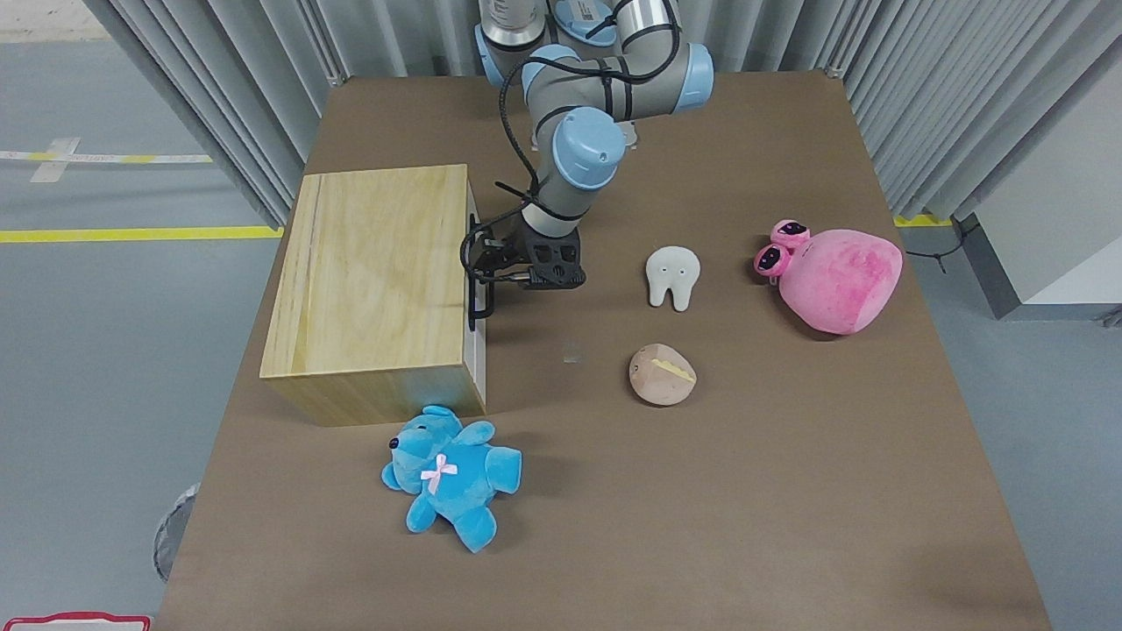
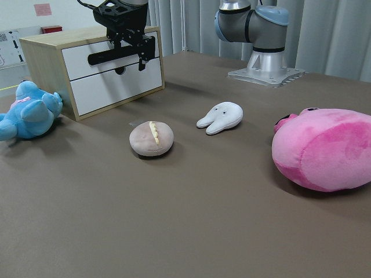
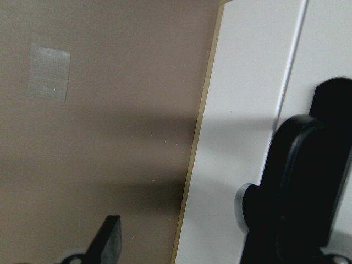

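Note:
A wooden two-drawer cabinet (image 1: 363, 268) with white fronts (image 2: 116, 87) stands on the brown table's left side. My gripper (image 1: 494, 268) is at its drawer side, by the black bar handle (image 2: 104, 57) of the upper drawer. In the wrist view the black handle (image 3: 308, 176) fills the right, close against my gripper; one dark finger (image 3: 107, 245) shows at the bottom. Whether the fingers hold the handle is unclear.
A blue bear (image 1: 452, 473) lies before the cabinet. A white tooth plush (image 1: 672, 273), a beige round plush (image 1: 662, 374) and a pink plush (image 1: 841, 279) lie to the right. The table's front is clear.

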